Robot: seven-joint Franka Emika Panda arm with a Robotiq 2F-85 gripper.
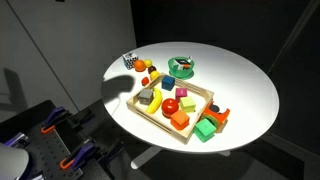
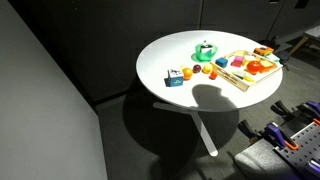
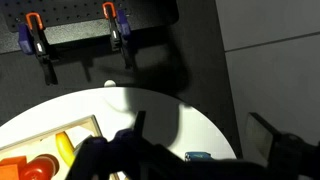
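Observation:
My gripper stands open in the wrist view, its dark fingers (image 3: 266,143) wide apart and nothing held between them. It hangs above the edge of the round white table (image 3: 158,104). In exterior view 1, a shallow wooden tray (image 1: 147,118) holds a banana (image 1: 155,101), a red tomato-like piece (image 1: 169,107) and several coloured blocks, among them an orange one (image 1: 180,120) and a blue one (image 1: 168,83). A green block (image 1: 205,129) rests just outside the tray. Neither exterior view clearly shows the gripper.
Behind the tray is a green pot-like toy (image 1: 181,67). A patterned box (image 2: 175,77) and small round fruits, including an orange one (image 2: 187,73), lie at the table's other side. Bare tabletop surrounds these groups. Black floor-level equipment (image 3: 85,16) stands beyond the table edge.

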